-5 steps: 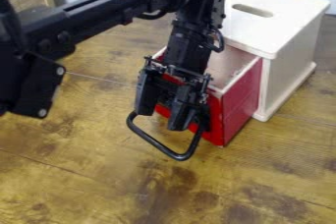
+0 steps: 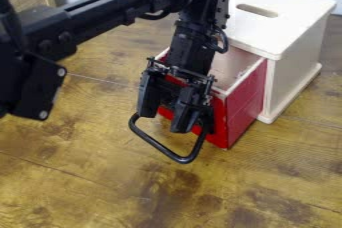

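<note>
My black gripper (image 2: 174,107) hangs low over the front of an open box with a red front panel (image 2: 241,107) and pale inside. A curved black handle or loop juts out below the gripper toward the floor. The arm covers much of the box's left part. Whether the fingers are open or shut is hard to tell against the dark parts.
A white cabinet (image 2: 283,32) with a slot in its top stands behind and right of the red box. The wooden floor (image 2: 80,172) is clear in front and to the left. A wooden piece stands at the top left corner.
</note>
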